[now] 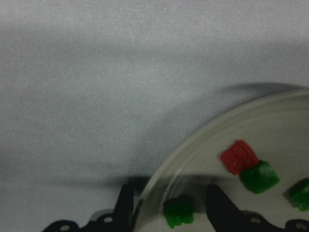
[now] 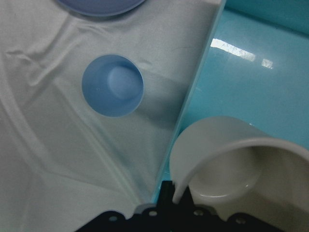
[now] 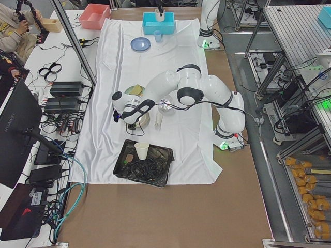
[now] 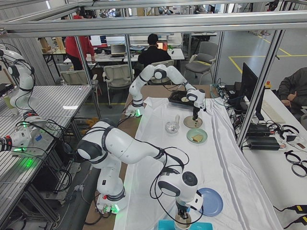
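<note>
My left gripper stands open low over the rim of a beige plate (image 1: 256, 116) holding a red block (image 1: 239, 157) and several green blocks (image 1: 258, 176); one green block lies between its fingers. My right gripper is closed on the rim of a white cup (image 2: 217, 140) held up above the blue bin (image 2: 256, 77), the cup's wall between its fingertips. A blue cup (image 2: 112, 85) stands beside the bin.
A blue plate (image 3: 140, 44), a green plate (image 4: 196, 135), a clear bowl (image 4: 172, 128) and a black tray (image 3: 129, 170) with a white cup and cables share the white cloth.
</note>
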